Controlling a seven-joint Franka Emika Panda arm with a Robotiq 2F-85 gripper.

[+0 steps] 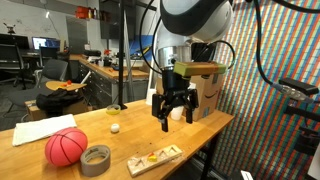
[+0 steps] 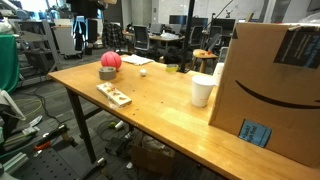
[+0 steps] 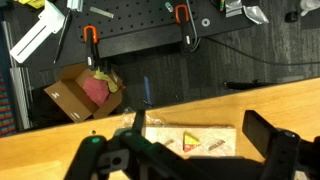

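Observation:
My gripper [image 1: 176, 121] hangs above the near edge of the wooden table [image 1: 130, 142], its two fingers well apart and nothing between them. Below it lies a pale wooden board [image 1: 155, 161] with small coloured pieces on it, apart from the fingers. In the wrist view the board [image 3: 212, 138] shows low in the picture, between the dark fingers, with a yellow triangular piece [image 3: 190, 141] on it. Exterior view 2 shows the whole board [image 2: 114, 95] near the table's edge, with the gripper [image 2: 84, 46] high above that end.
A red ball [image 1: 66, 147] and a grey tape roll [image 1: 96, 168] sit beside the board. A white cup [image 2: 202, 92] stands before a large cardboard box [image 2: 268, 85]. A small white object [image 2: 143, 72] lies farther back. Mid-table is mostly clear.

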